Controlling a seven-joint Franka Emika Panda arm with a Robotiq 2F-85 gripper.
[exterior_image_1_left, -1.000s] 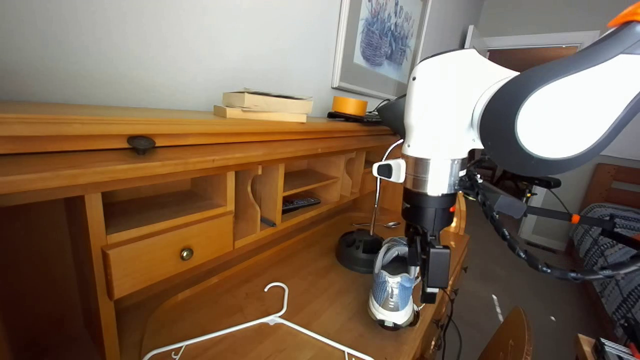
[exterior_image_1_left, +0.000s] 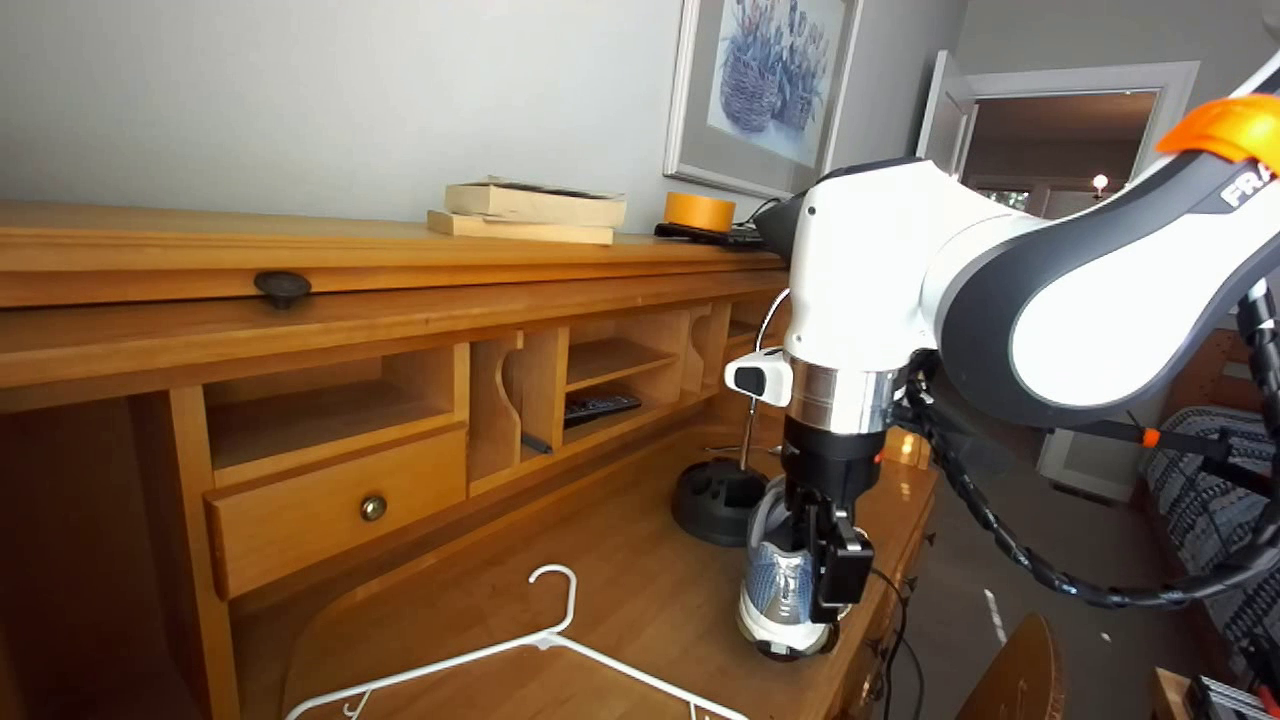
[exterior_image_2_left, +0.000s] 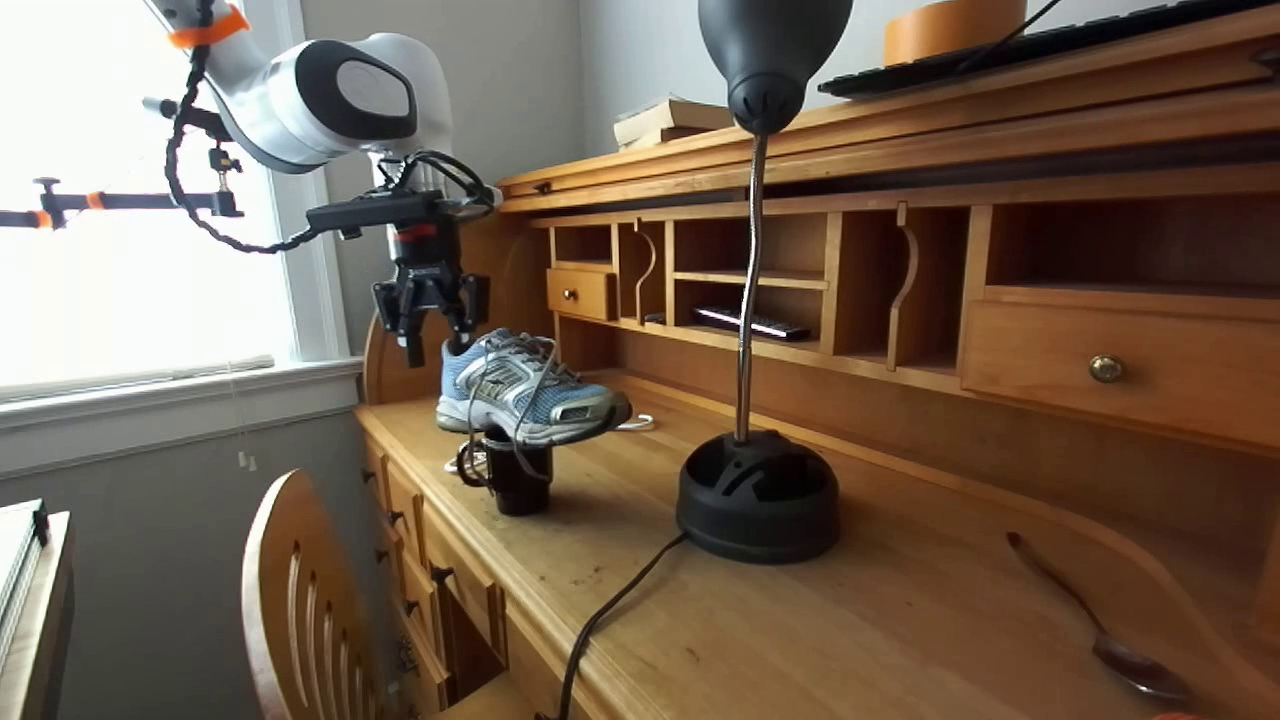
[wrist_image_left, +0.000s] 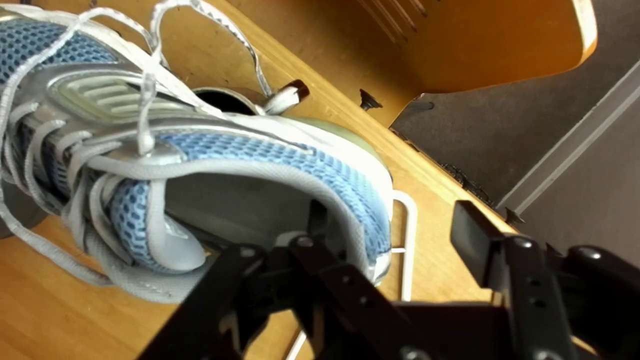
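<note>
A blue, grey and white running shoe (exterior_image_2_left: 528, 390) rests on top of a black mug (exterior_image_2_left: 521, 476) on the desk; its heel (exterior_image_1_left: 782, 588) faces exterior view 1. Above the heel end, my gripper (exterior_image_2_left: 438, 342) points down with its fingers part open. In the wrist view, one fingertip (wrist_image_left: 318, 219) shows within the shoe's opening, beside the inner heel. The opposite finger (wrist_image_left: 474, 240) stands outside, beyond the heel, with a visible gap. The heel wall lies between them, and no grip on it shows. Most of the mug is hidden under the shoe in the wrist view.
A black lamp base (exterior_image_2_left: 758, 498) stands beyond the toe. A white hanger (exterior_image_1_left: 552, 638) lies on the desk towards exterior view 1, and a spoon (exterior_image_2_left: 1098, 624) on the far side of the lamp. The chair (exterior_image_2_left: 300, 600) stands by the desk's front edge.
In exterior view 1 the arm has come lower and shifted left, bringing my gripper closer over the shoe's heel. The shoe stays in the same place.
</note>
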